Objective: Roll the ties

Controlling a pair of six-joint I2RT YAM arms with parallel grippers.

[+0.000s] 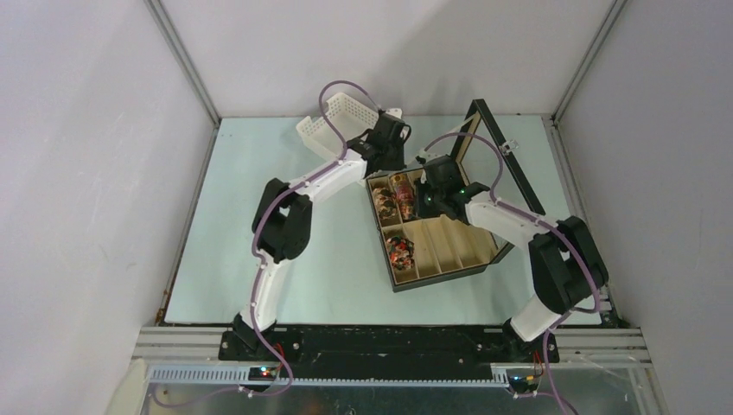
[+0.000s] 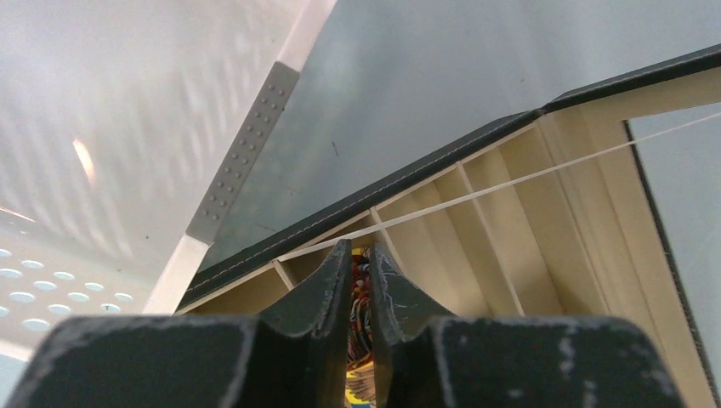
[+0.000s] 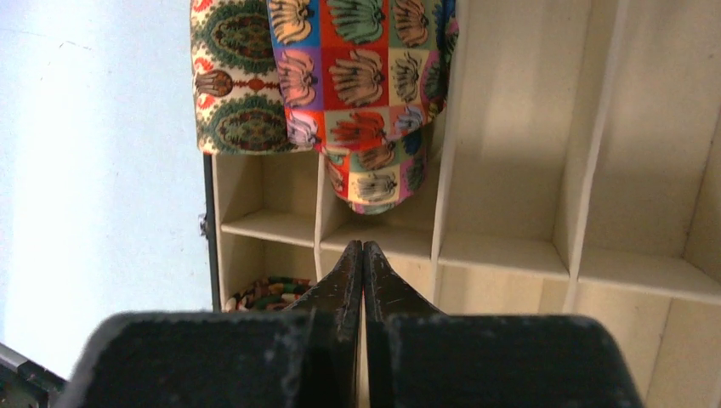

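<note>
The wooden tie box (image 1: pixel 454 251) lies with its lid raised, rolled ties (image 1: pixel 401 251) in several compartments. My left gripper is at the box's back-left, narrowly parted, with patterned cloth seen below through the gap. My right gripper is shut above the compartments, nothing visible in it. In the right wrist view, a tie of colourful squares (image 3: pixel 357 76) and a green-patterned tie (image 3: pixel 238 85) lie at the upper left of the box, and another roll (image 3: pixel 268 293) sits partly behind the fingers.
A white perforated basket (image 1: pixel 327 130) stands at the back, behind my left gripper. The raised lid (image 1: pixel 519 177) is on the box's right. The table (image 1: pixel 233 199) is clear on the left.
</note>
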